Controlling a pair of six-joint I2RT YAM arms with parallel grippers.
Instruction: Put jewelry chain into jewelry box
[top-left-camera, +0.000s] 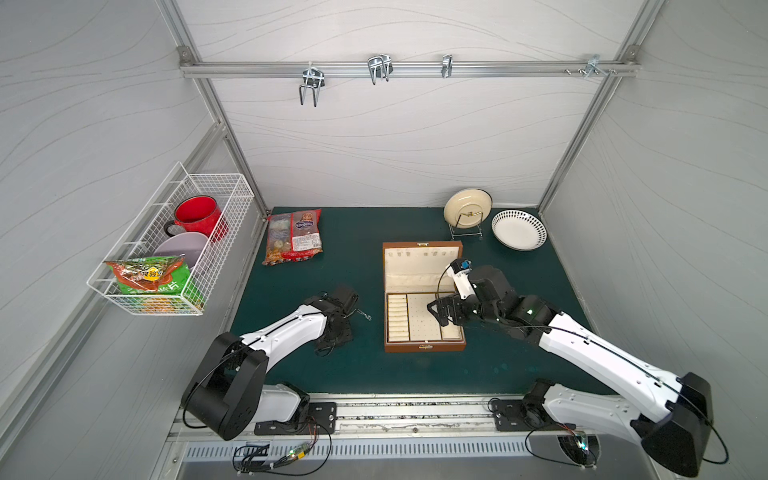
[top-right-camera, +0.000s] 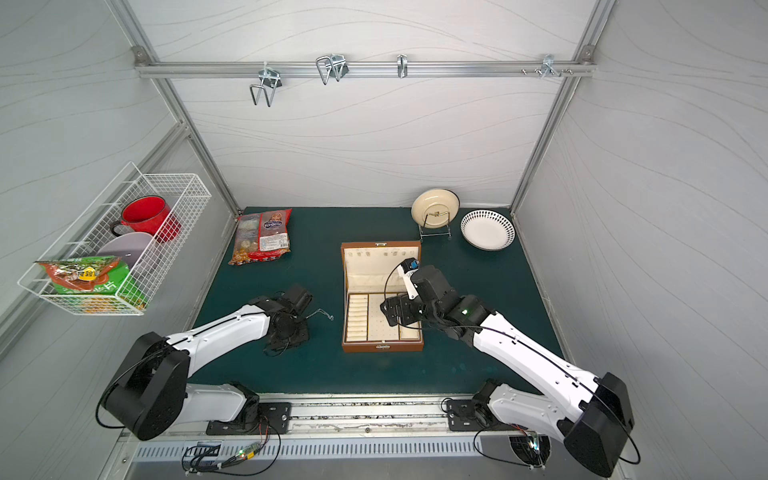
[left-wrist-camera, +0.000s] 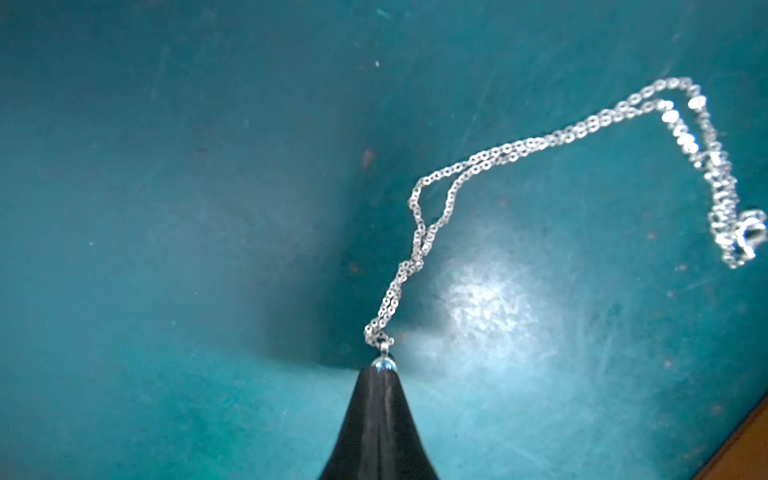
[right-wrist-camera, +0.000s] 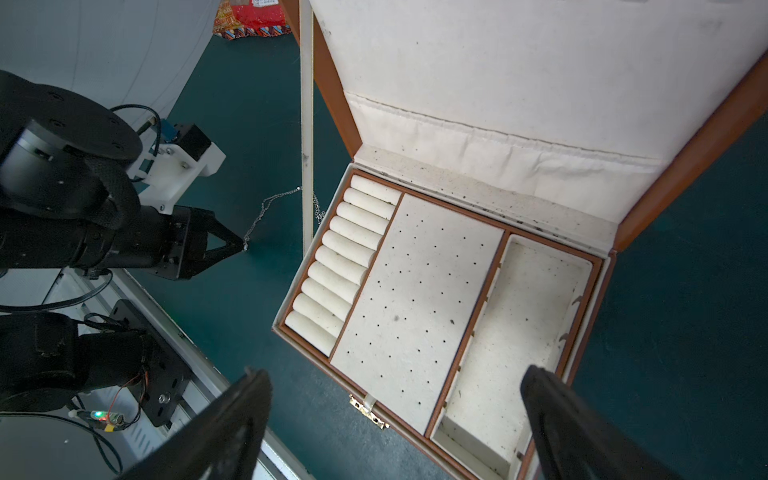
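The silver jewelry chain lies on the dark green table, doubled over itself, its clasp end to the right in the left wrist view. My left gripper is shut with its tips right at the near end, where a small shiny ring or pendant shows. Whether that bit is pinched I cannot tell. From the right wrist view, the left gripper points down at the chain. Above the jewelry box, lid raised, my right gripper hangs open and empty.
Ring rolls, a flat middle panel and an empty right tray make up the box. Behind stand a snack bag, a plate on a rack and a white bowl. Table between chain and box is clear.
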